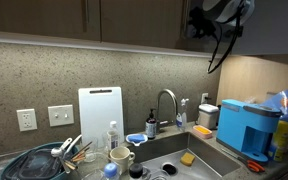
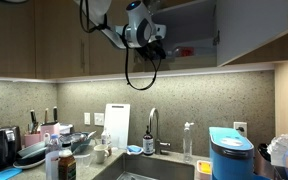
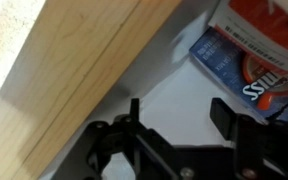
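Observation:
My gripper reaches into an overhead cabinet, its two dark fingertips apart with only the white shelf surface (image 3: 169,90) showing between them. Right of the fingers in the wrist view lies a blue box (image 3: 234,65) with red and white lettering, partly cut off by the frame edge. A red-and-white package (image 3: 269,35) overlaps it. In exterior view 2, the gripper (image 2: 157,48) is at the cabinet opening, and pale and reddish items (image 2: 184,51) sit on the shelf behind it.
A pale wooden cabinet edge (image 3: 69,80) runs diagonally close to the left finger. The raised cabinet door (image 2: 246,30) stands to the right. Below are the sink (image 1: 189,160), the faucet (image 1: 168,98) and a blue coffee machine (image 1: 246,128).

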